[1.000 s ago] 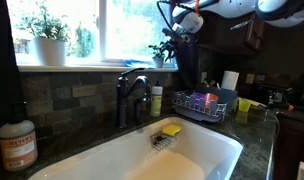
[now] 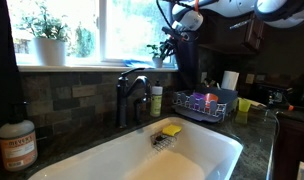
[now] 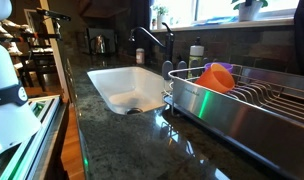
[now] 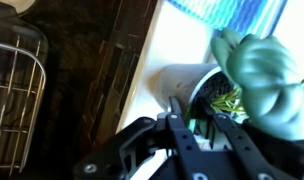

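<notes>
A small white plant pot [image 4: 181, 81] with green leaves stands on the windowsill, seen from above in the wrist view. Dark soil with yellowish stems shows inside it, and a large pale green leaf [image 4: 270, 85] spreads on the right. My gripper is at the pot's near rim, shut on it, one finger seeming to be inside and one outside. In exterior view 1 the gripper [image 2: 172, 40] reaches down from the upper right beside the potted plant [image 2: 158, 62]. The exact contact on the rim is partly hidden by the fingers.
Below the sill, a metal dish rack [image 2: 214, 110] holds colored cups. A white sink [image 2: 127, 160], black faucet [image 2: 122, 95] and soap bottle [image 2: 18, 140] lie to the left. Another planter [image 2: 49, 48] stands farther left on the sill.
</notes>
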